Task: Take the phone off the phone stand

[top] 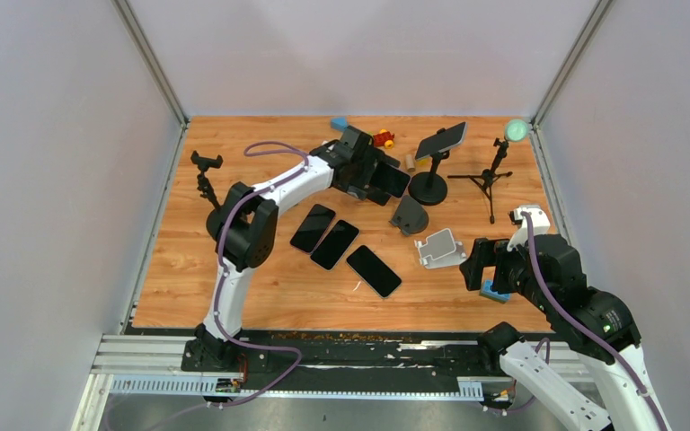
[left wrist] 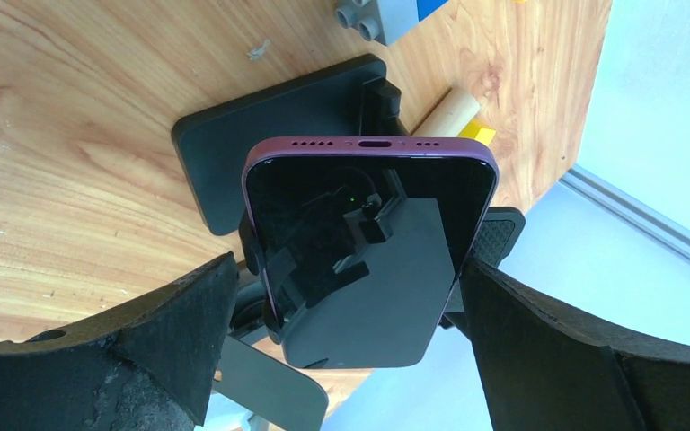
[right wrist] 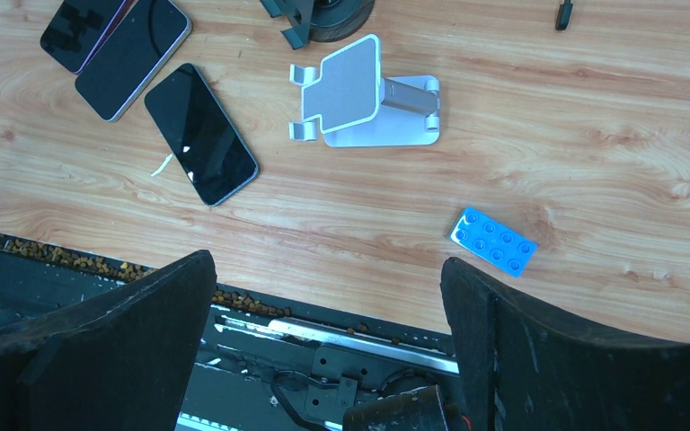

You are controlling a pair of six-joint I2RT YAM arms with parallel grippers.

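A dark phone with a purple rim point(left wrist: 368, 215) rests tilted on a black stand point(left wrist: 269, 117), whose flat base lies on the wooden table. My left gripper is open, one finger on either side of that phone; whether either touches it I cannot tell. From above, the same phone point(top: 390, 179) shows just right of the left gripper's black body, which hides part of the stand. Over the front right of the table, my right gripper hangs open and empty.
A round-based stand sits to the right. Three phones lie flat. A dark stand point(top: 409, 215), silver stand point(top: 440, 249), tripod point(top: 494, 171) and blue brick point(right wrist: 492, 241) also occupy the table. The left front is clear.
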